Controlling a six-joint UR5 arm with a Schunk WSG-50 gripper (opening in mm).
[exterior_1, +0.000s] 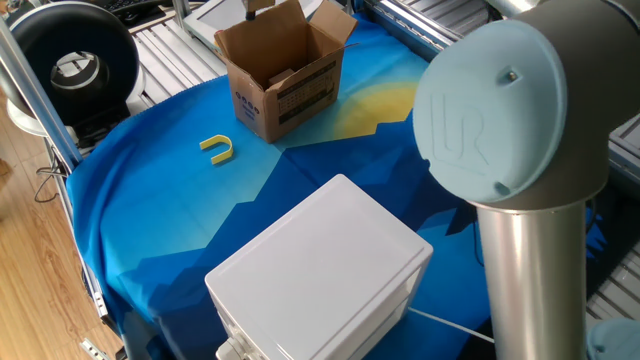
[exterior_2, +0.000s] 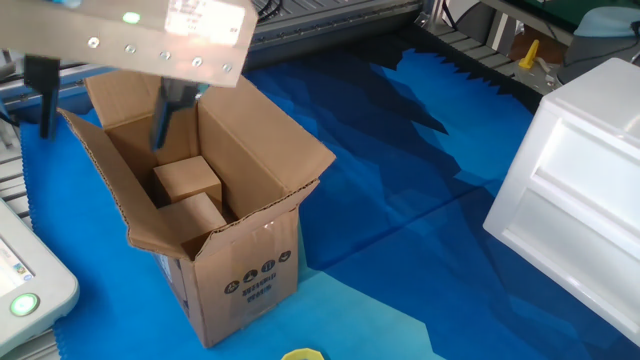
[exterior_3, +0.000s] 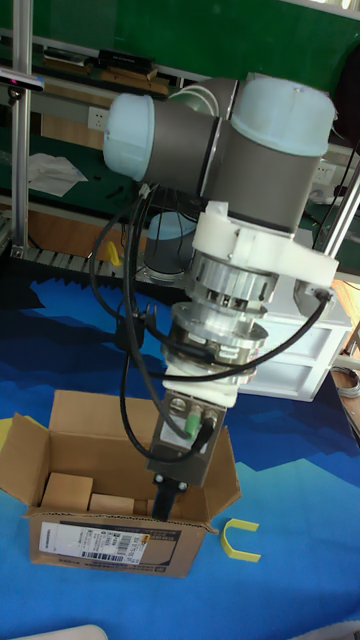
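My gripper (exterior_2: 102, 140) stands open above the left side of the cardboard box (exterior_2: 245, 270). In exterior view 2 its two dark fingers (exterior_2: 172, 105) are wide apart, with nothing held between them. Exterior view 3 shows the gripper (exterior_3: 163, 517) side-on, in front of the box's right part, so only one finger is clear. Inside the box, whose flaps are up, lie two brown blocks (exterior_2: 188, 180). A yellow U-shaped piece (exterior_1: 230, 148) rests on the blue cloth beside the box.
A white drawer cabinet (exterior_1: 320, 265) stands on the cloth (exterior_1: 150, 215), well apart from the box. A tablet-like panel (exterior_2: 30, 285) is near the box in exterior view 2. Cloth between box and cabinet is clear.
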